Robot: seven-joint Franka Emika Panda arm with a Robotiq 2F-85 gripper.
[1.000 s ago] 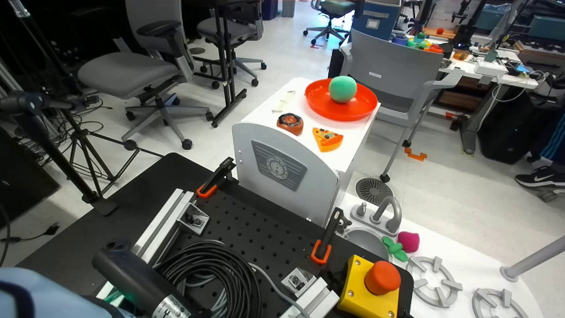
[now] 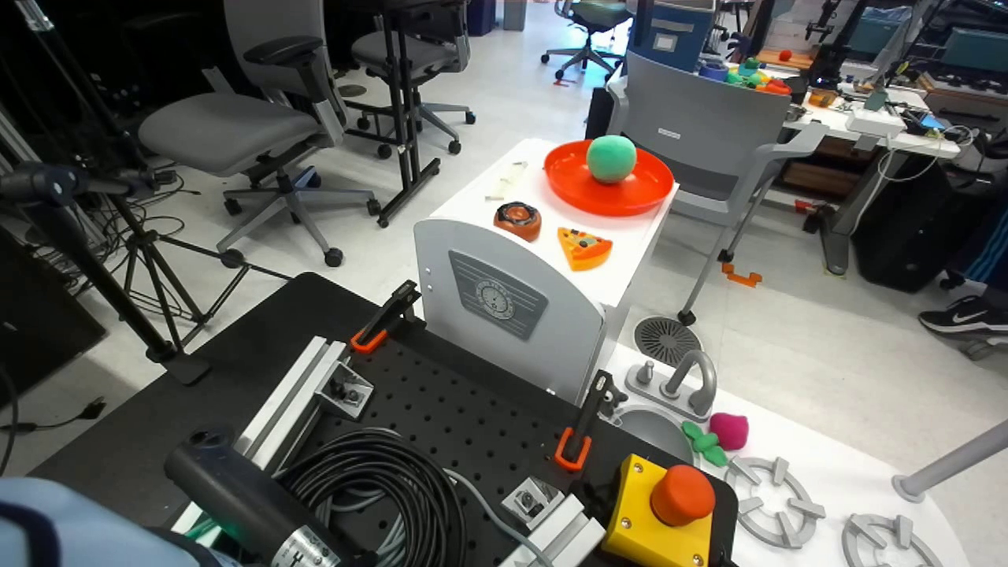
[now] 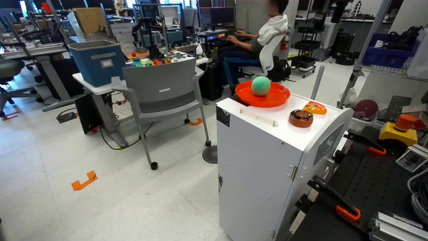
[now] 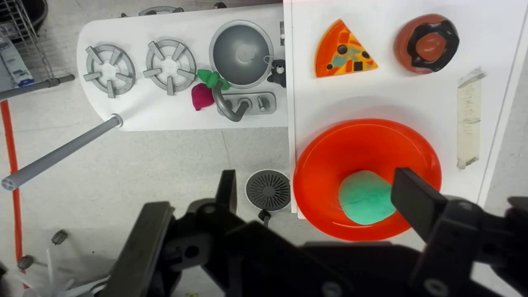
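A green ball (image 4: 365,198) rests in the orange-red plate (image 4: 317,163) on the white cabinet top. Beside the plate lie a pizza-slice toy (image 4: 341,54) and a brown donut toy (image 4: 429,44) with dark icing. My gripper shows in the wrist view with its fingers spread wide and nothing held between them. One of its fingertips overlaps the ball's right edge in that view, but the cabinet top lies well below. In both exterior views the gripper is out of frame.
Left of the cabinet, the wrist view shows a toy stove top with burners (image 4: 169,67), a sink (image 4: 241,54), a faucet (image 4: 231,106) and a magenta toy (image 4: 201,97) with green leaves. A grey post (image 4: 64,151) rises at its edge. An emergency stop (image 2: 682,496) sits on the black table.
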